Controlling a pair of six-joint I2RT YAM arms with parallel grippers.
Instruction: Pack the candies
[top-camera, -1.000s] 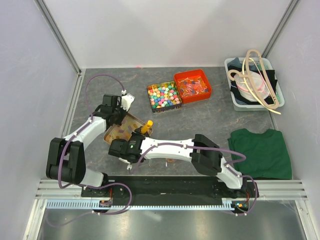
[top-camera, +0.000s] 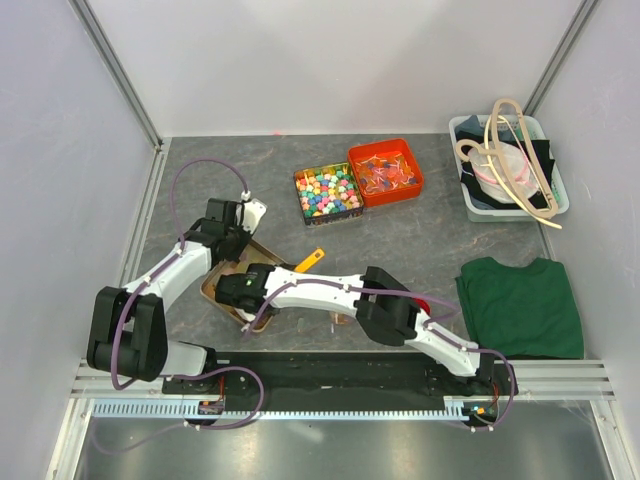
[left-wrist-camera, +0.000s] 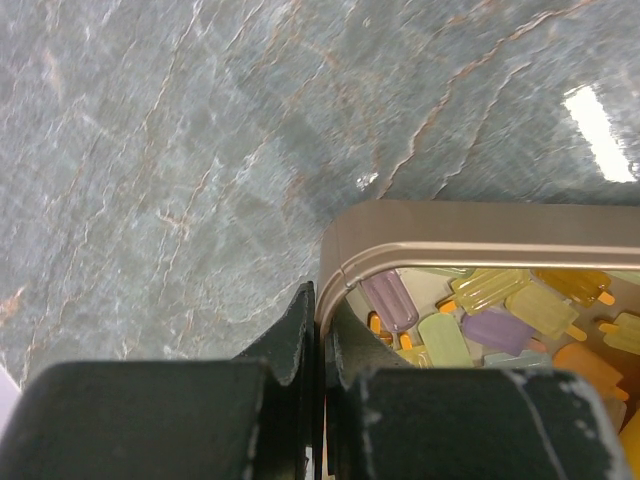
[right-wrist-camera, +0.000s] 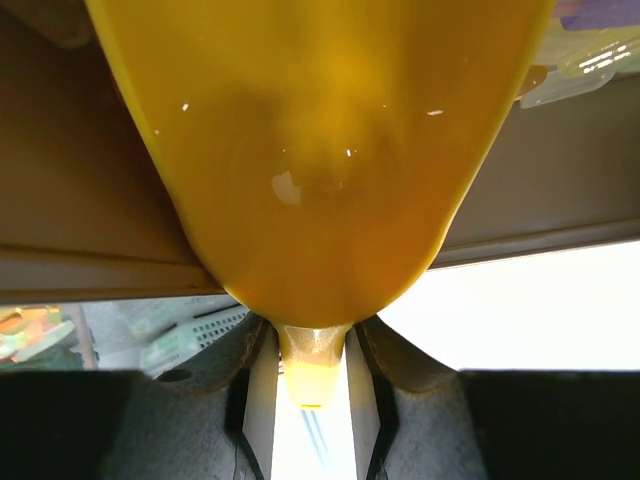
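A tan tray (left-wrist-camera: 480, 225) holds popsicle-shaped candies (left-wrist-camera: 495, 330) in purple, yellow, orange and green. My left gripper is shut on its rim at a rounded corner. My right gripper is shut on a narrow part of a yellow scoop (right-wrist-camera: 320, 190). The scoop's broad part lies over the tray in the right wrist view, hiding much of it. From above, a yellow end (top-camera: 310, 261) of the scoop sticks out past the tray's right side, and the right arm covers much of the tray.
Behind the tray stand a dark-walled box (top-camera: 328, 217) of colourful candies and a red bin (top-camera: 412, 190) of wrapped ones. A green cloth (top-camera: 522, 312) lies at right, with a white basket (top-camera: 560, 200) of mixed items behind it. The middle right of the table is clear.
The tray has shifted slightly left and toward the front, with the left gripper staying at its corner. The right arm has moved, and the scoop's yellow end now tilts out farther right.
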